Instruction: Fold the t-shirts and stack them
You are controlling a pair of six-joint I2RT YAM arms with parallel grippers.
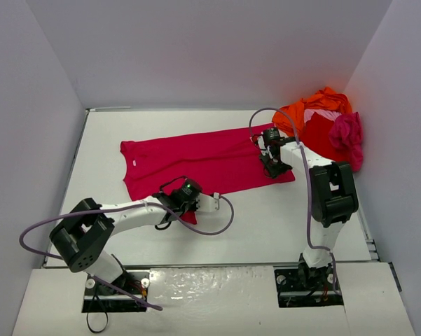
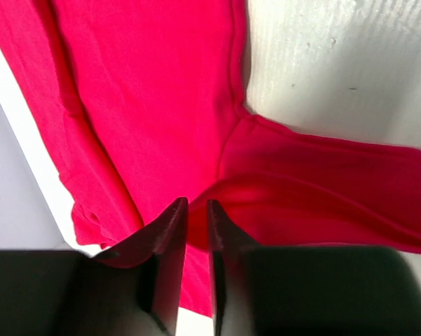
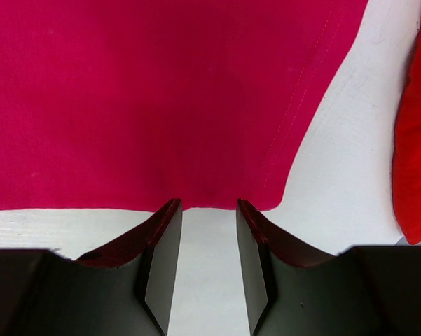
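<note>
A crimson t-shirt lies spread across the table, its collar and sleeve end towards the left and its hem towards the right. Over the near sleeve hovers my left gripper, its fingers slightly apart with red cloth visible through the gap. I cannot tell how high it is above the cloth. My right gripper is open above the shirt's near edge, close to the hem corner. Nothing appears held between its fingers.
A heap of clothes, with an orange piece, a red piece and a dark pink piece, lies at the back right, close to the right arm. The white table is bare in front of the shirt. Grey walls stand around it.
</note>
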